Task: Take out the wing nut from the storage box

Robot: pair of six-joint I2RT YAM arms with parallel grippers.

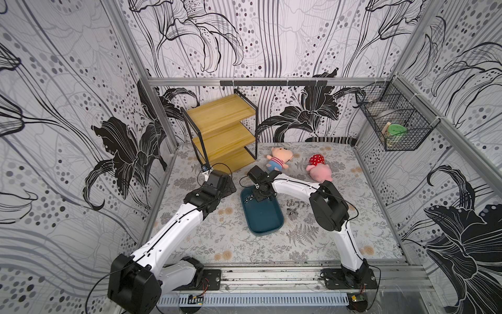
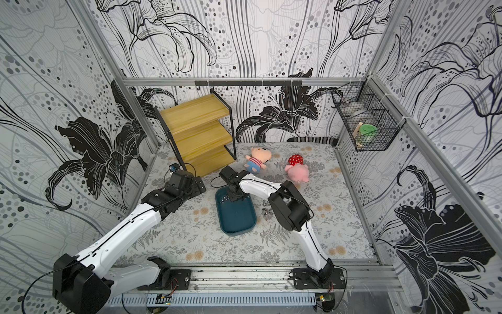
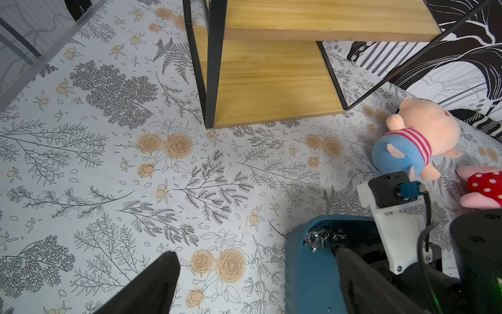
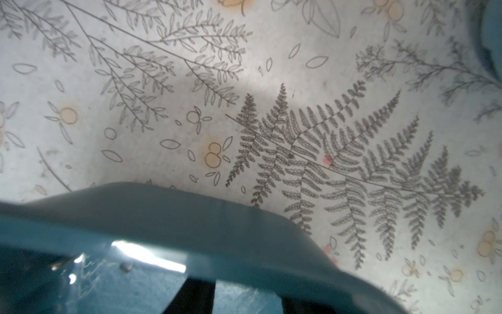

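Note:
The teal storage box [image 1: 262, 219] lies mid-table. Small shiny metal wing nuts [image 3: 316, 238] are grouped in its back-left part. My right gripper is down inside the box there; in the right wrist view the dark finger tips show below the rim, apart, though what lies between them is unclear. More metal pieces [image 1: 292, 209] lie on the table right of the box. My left gripper hovers left of the box over bare table; its two dark fingers are apart with nothing between them.
A wooden shelf [image 1: 219, 112] stands back left. Two plush toys [image 1: 279, 157] [image 1: 319, 171] lie behind the box. A wire basket [image 1: 394, 117] hangs at the right wall. The table's front right is clear.

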